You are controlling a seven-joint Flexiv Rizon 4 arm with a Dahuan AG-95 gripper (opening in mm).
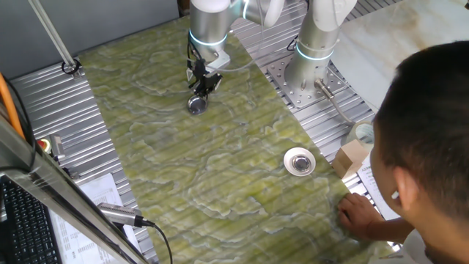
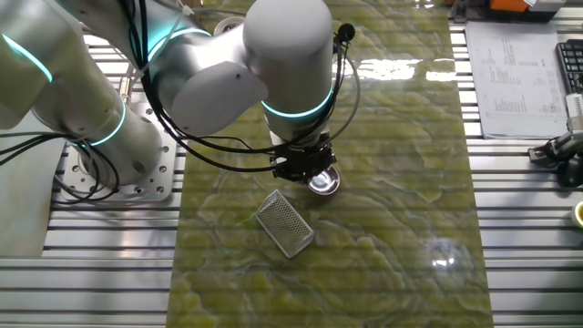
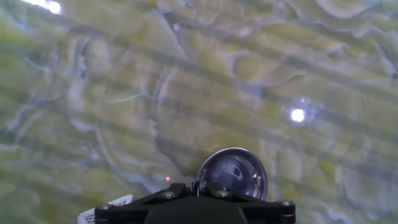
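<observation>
A small shiny metal bowl (image 1: 197,105) is by my fingertips in exterior view 1, and also shows as a round bowl (image 2: 324,180) in exterior view 2. My gripper is shut, its fingertips meeting at the left side of the bowl's rim (image 3: 232,173), and it appears to pinch that rim. The bowl's near edge is hidden behind the fingers. Whether the bowl touches the table or hangs just above it, I cannot tell. A white perforated grater-like piece (image 2: 285,223) lies flat near the gripper, and its corner (image 3: 106,211) enters the wrist view at lower left.
On the green marbled table (image 1: 190,198) stands a white dish (image 1: 289,163) with a metal piece inside. A person's hand (image 1: 359,216) rests at the table's edge, near a cardboard box (image 1: 350,158). The table's middle is largely clear.
</observation>
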